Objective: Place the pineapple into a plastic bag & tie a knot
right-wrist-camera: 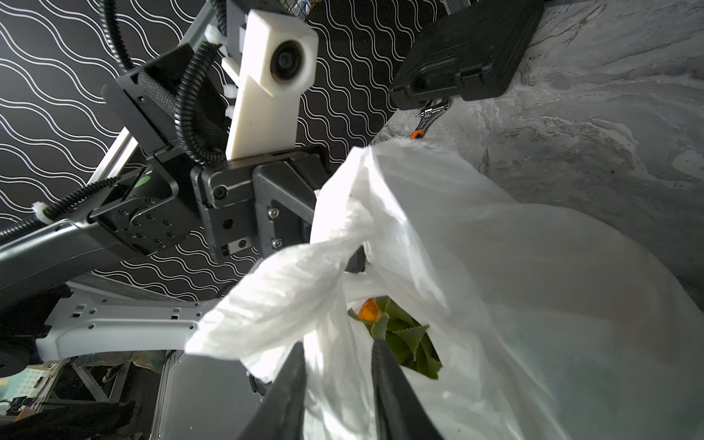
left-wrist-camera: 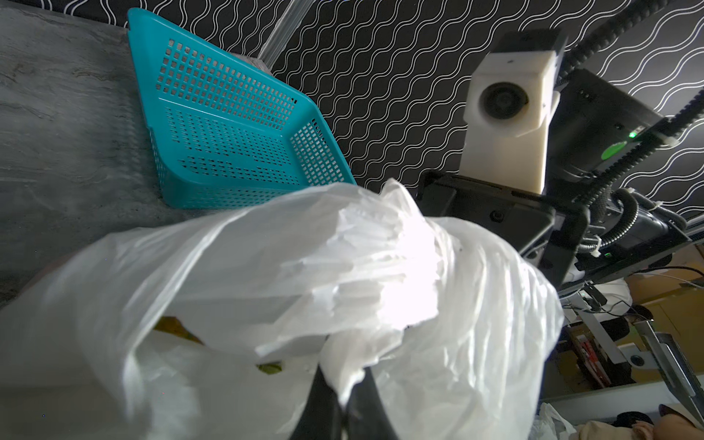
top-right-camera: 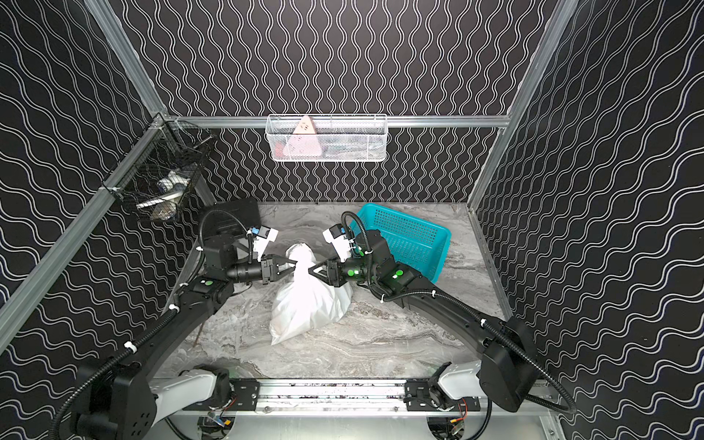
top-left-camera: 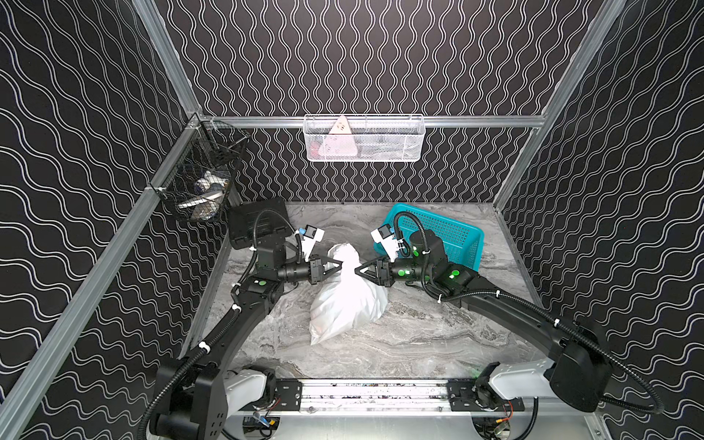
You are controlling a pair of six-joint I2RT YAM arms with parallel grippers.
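Observation:
A white plastic bag (top-left-camera: 344, 308) stands on the marble table between my grippers, its top gathered and twisted. Green leaves and an orange patch (right-wrist-camera: 396, 341) show through its opening; the rest of the pineapple is hidden. My left gripper (top-left-camera: 339, 265) is at the left of the bag's neck; in the left wrist view its fingers are shut on a strand of white plastic. My right gripper (top-left-camera: 357, 270) is at the neck's right side. In the right wrist view its fingers are part open, with white plastic at and between the blurred tips.
A teal basket (top-left-camera: 458, 231) sits at the back right, behind my right arm. A black case (right-wrist-camera: 462, 55) and an adjustable wrench (right-wrist-camera: 429, 117) lie at the back left. Wire baskets hang on the walls. Bare table shows at the front.

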